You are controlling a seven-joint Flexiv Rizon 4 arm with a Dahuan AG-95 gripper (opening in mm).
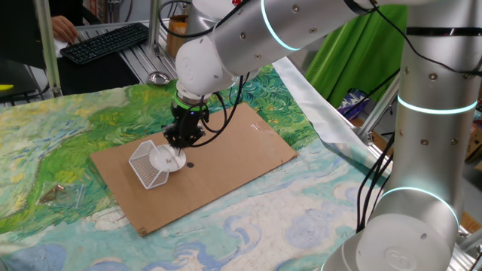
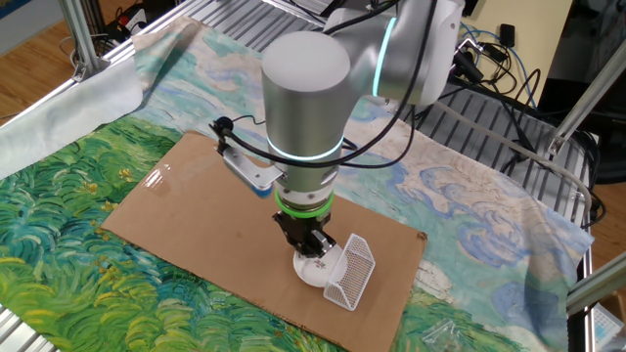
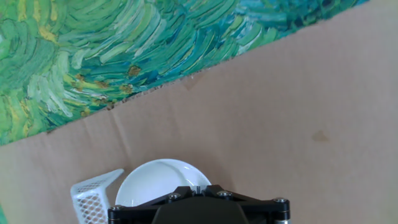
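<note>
A round white plate [image 1: 166, 160] is tilted beside a white mesh rack [image 1: 140, 167] on the cardboard. My black gripper [image 1: 179, 150] is at the plate's rim, seemingly shut on it, though its fingertips are hard to make out. From the other side, the plate [image 2: 311, 272] appears below the gripper [image 2: 321, 246], right beside the rack [image 2: 354, 277]. In the wrist view the gripper body covers the lower part of the plate [image 3: 158, 179], hiding the contact; the rack [image 3: 93, 200] stands to the left.
Bare cardboard [image 1: 233, 165] stretches to the right of the plate, with a dark spot [image 1: 190, 165] close by. A small clear bag [image 1: 62, 194] lies on the painted cloth to the left. A metal bowl [image 1: 159, 77] and keyboard [image 1: 104, 43] are at the back.
</note>
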